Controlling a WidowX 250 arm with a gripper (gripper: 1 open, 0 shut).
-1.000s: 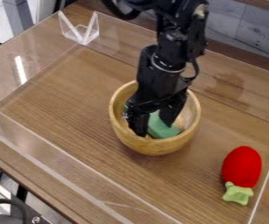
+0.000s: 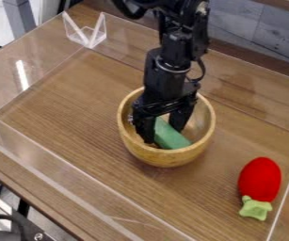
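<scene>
A wooden bowl (image 2: pixel 172 155) sits near the middle of the table, holding a green oblong object (image 2: pixel 170 135). My black gripper (image 2: pixel 153 122) reaches down into the bowl from above, open, its fingers on either side of the green object. The lower fingertips are partly hidden in the bowl.
A red plush item with a pale green top (image 2: pixel 260 184) lies at the right of the bowl. The table (image 2: pixel 65 122) is clear on the left. A clear plastic piece (image 2: pixel 87 28) stands at the back left, and a wall runs along the back.
The gripper has shifted slightly and appears more upright and narrower in view over the bowl. The bowl and red item stay in place.
</scene>
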